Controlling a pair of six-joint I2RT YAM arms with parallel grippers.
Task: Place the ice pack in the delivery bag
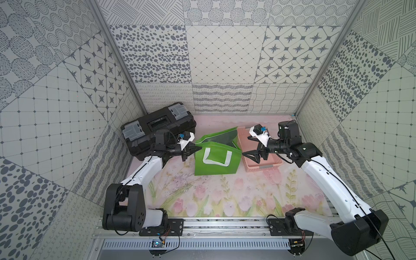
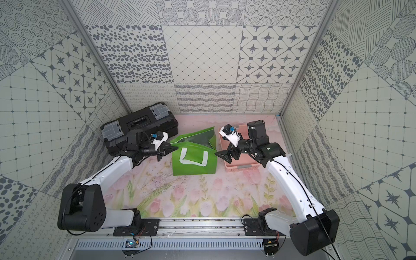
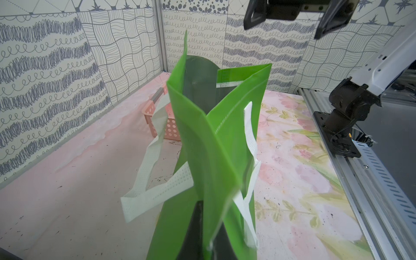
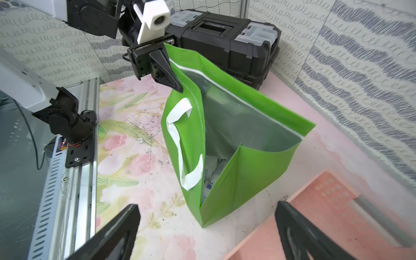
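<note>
The green delivery bag (image 1: 218, 166) stands upright on the table, its mouth open and its grey lining showing. Deep inside it, in the right wrist view, lies the ice pack (image 4: 213, 169), a pale, clear-looking packet with dark print, partly hidden by the bag's side fold. My left gripper (image 1: 200, 147) is shut on the bag's left upper edge; the left wrist view has the green fabric (image 3: 216, 182) running down between the fingers. To the right of the bag, over the basket's near-left part, my right gripper is spread open with nothing between its fingers.
An empty-looking pink basket (image 1: 264, 167) sits directly right of the bag. Behind the left arm is a big black toolbox (image 1: 158, 123). The flowered table (image 1: 216, 197) is clear in front of the bag.
</note>
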